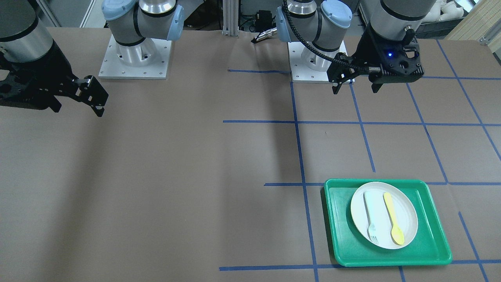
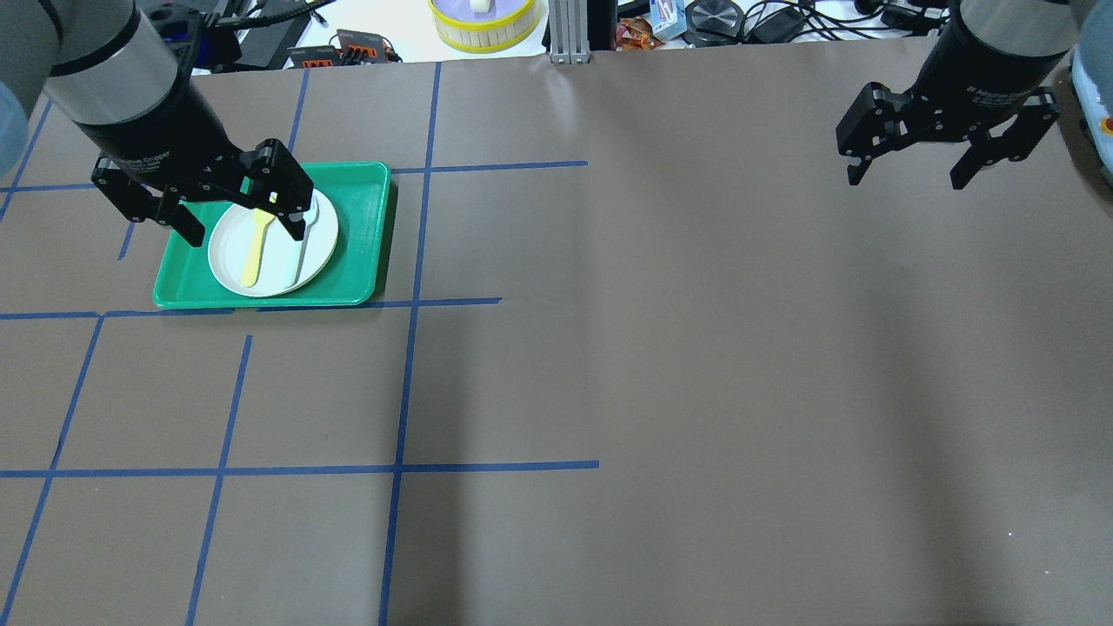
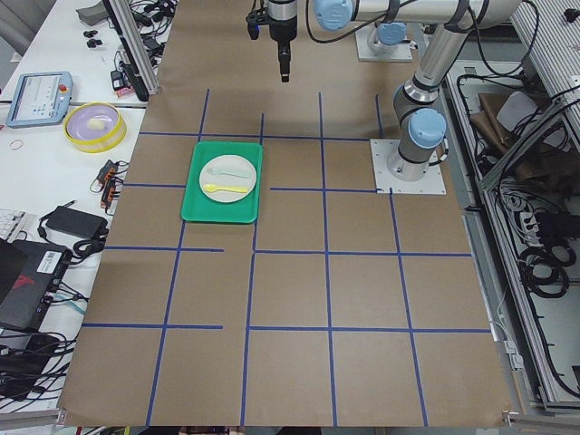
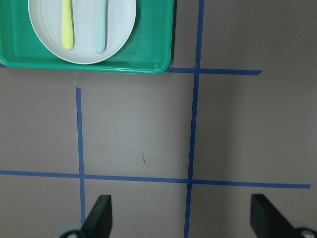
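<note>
A green tray (image 1: 437,244) holds a white plate (image 1: 361,216) with a pale blue fork (image 1: 369,211) and a yellow spoon (image 1: 393,221) lying side by side on it. My gripper is above the taped grid floor, its two fingers wide apart at the lower edge of the wrist view, open with nothing between them. In that view the tray (image 4: 148,67) lies ahead at the upper left. In the front view the gripper (image 1: 355,88) hangs high behind the tray.
A second arm (image 2: 939,125) with a black gripper stands over the bare side of the table. The grid area around the tray and the middle of the table (image 2: 678,365) are clear. Cables and devices crowd the side benches beyond the table's edges.
</note>
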